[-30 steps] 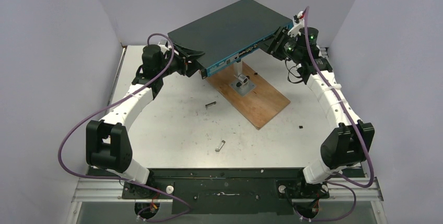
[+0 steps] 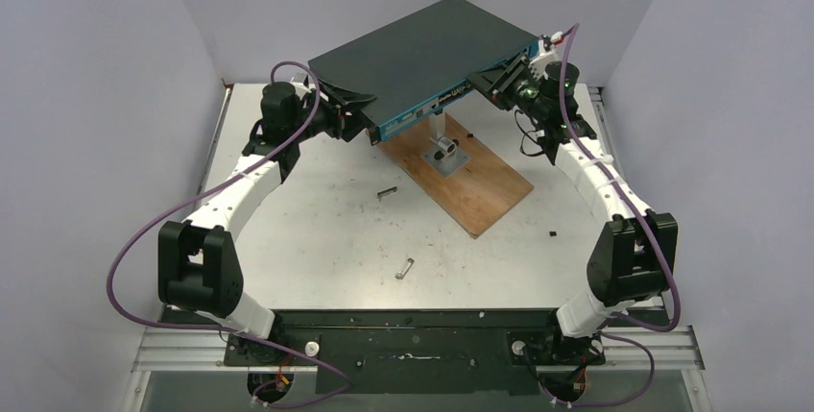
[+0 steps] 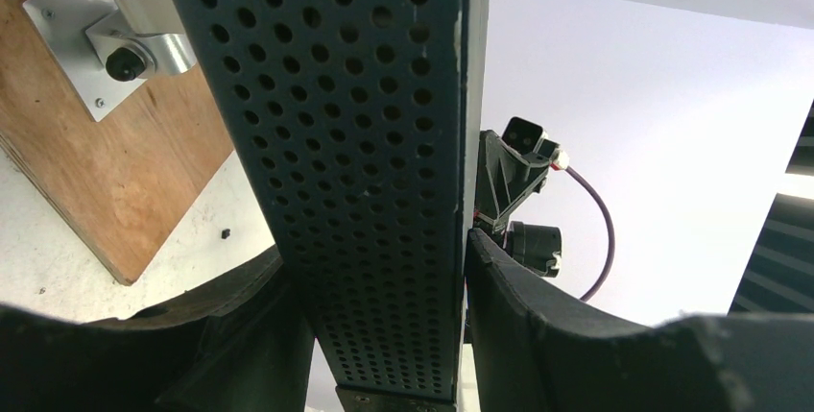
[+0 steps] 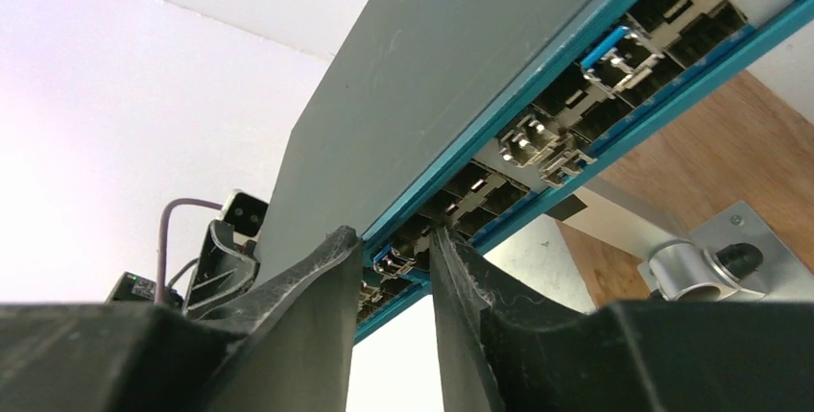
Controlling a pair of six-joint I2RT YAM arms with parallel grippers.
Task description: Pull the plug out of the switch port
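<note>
A large dark switch [image 2: 422, 52] with a teal front sits raised on a metal stand. My left gripper [image 2: 357, 112] is shut on its end, whose perforated dark side [image 3: 355, 143] fills the middle of the left wrist view. At the teal port face, my right gripper stands open, its fingertips close around one port area with a small metal plug [image 4: 392, 260] partly behind them. Other metal modules sit in the ports higher up, one with a blue latch [image 4: 605, 45]. I cannot tell whether the fingertips touch the plug.
The stand's bracket [image 2: 446, 157] is on a wooden board [image 2: 490, 201]. Two small metal pieces lie on the white table, one near the middle [image 2: 387, 192], one nearer the front [image 2: 404, 268]. White walls close in both sides and back.
The right arm has shifted slightly toward the back and left at its upper joints over the last second, with its gripper staying at the port face. The left arm and switch have not visibly moved.
</note>
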